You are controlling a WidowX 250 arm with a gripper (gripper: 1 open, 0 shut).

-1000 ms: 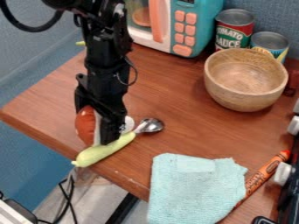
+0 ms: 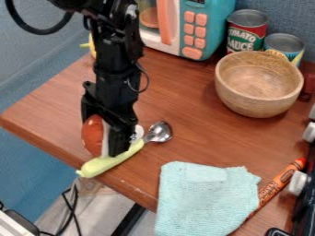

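Observation:
My black gripper (image 2: 113,134) hangs low over the left part of the table. An orange-red object (image 2: 92,136) is at its left side, partly hidden by the gripper, with something white beside it. The long pale yellow-green handle of a spoon lies just below the gripper near the front edge. The spoon's metal head (image 2: 159,133) lies to the right of the gripper. Whether the fingers hold anything is hard to tell.
A wooden bowl (image 2: 259,92), two cans (image 2: 246,32), a toy microwave (image 2: 185,28), a light blue cloth (image 2: 204,201) and an orange crayon-like item (image 2: 278,187) occupy the table. The middle is clear.
The gripper and arm have shifted very slightly; the objects on the table look unmoved.

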